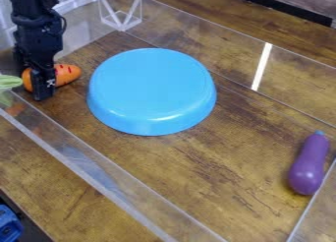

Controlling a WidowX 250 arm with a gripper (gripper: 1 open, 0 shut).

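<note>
My black gripper [41, 81] is low at the upper left, over an orange carrot [62, 73] with green leaves [8, 83] lying along the left side. Its fingers come down around the carrot's body; whether they are closed on it is hard to tell. A blue upturned bowl or plate [151, 89] rests to the right of the carrot.
A purple eggplant [308, 165] lies at the right on the wooden surface [210, 187]. Clear plastic walls border the area, and a small blue object [8, 226] is at the lower left outside. The lower middle is clear.
</note>
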